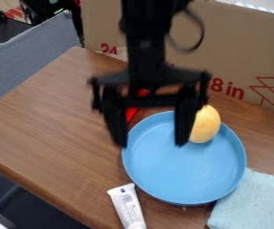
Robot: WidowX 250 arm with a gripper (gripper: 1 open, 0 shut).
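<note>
My black gripper [149,136] hangs open over the table, blurred, its fingers low near the left part of the blue plate [182,173]. Behind it a red object [133,114] is mostly hidden. A yellow oval object [205,123] sits on the back of the plate, partly behind the right finger.
A white tube [126,204] lies at the front edge of the wooden table [50,125]. A pale blue cloth [253,206] is at the lower right. A cardboard box [247,63] stands behind. The table's left part is clear.
</note>
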